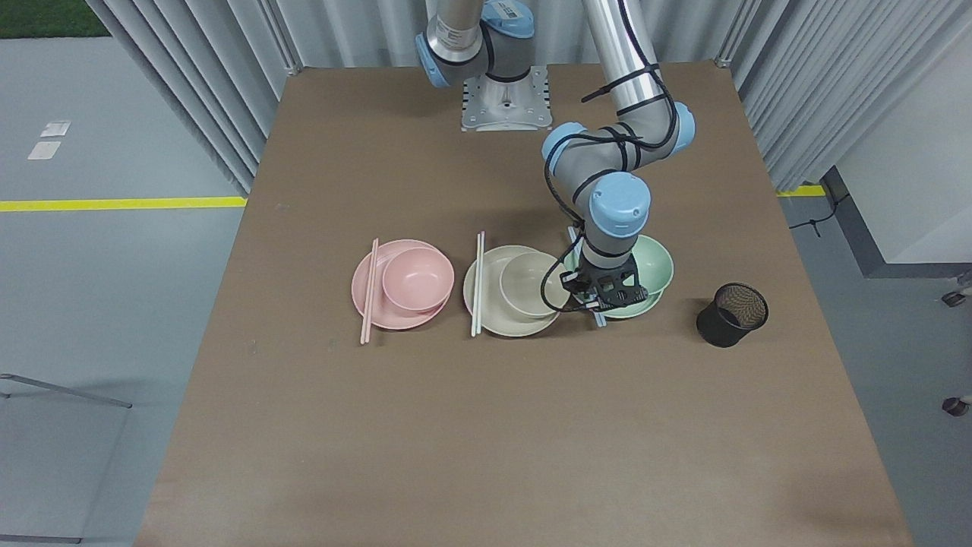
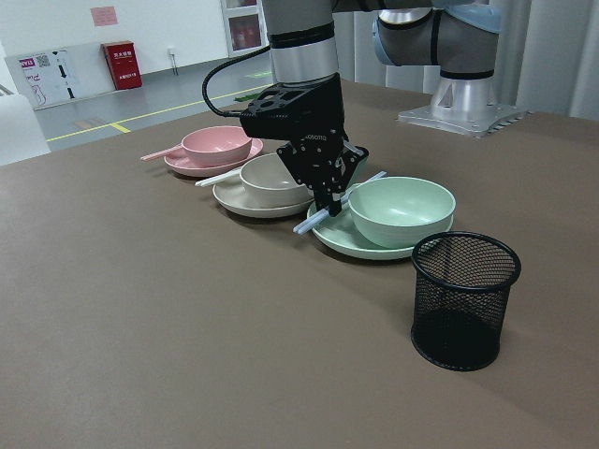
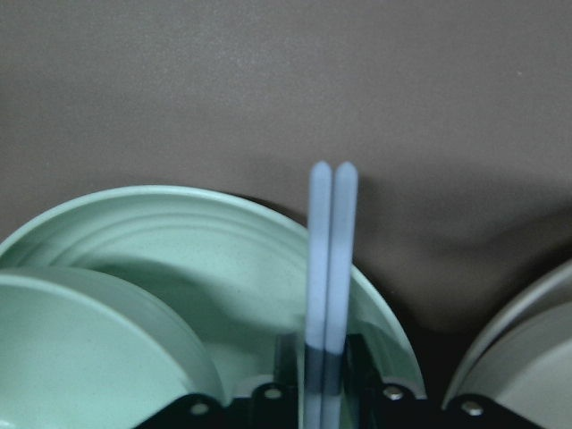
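Observation:
My gripper [image 2: 328, 196] is low over the green plate [image 2: 346, 238], beside the green bowl [image 2: 401, 213]. In the wrist view a pair of light blue chopsticks [image 3: 328, 259] lies between its fingertips, across the plate rim; whether the fingers are closed on them is hard to tell. A cream bowl [image 1: 525, 282] on a plate with white chopsticks [image 1: 478, 283], and a pink bowl [image 1: 417, 279] on a plate with pink chopsticks [image 1: 369, 292], stand to the left in the front view.
A black mesh cup [image 1: 731, 314] stands to the right of the green set. The front half of the table [image 1: 519, 437] is clear. The arm's base plate [image 1: 506, 117] sits at the back edge.

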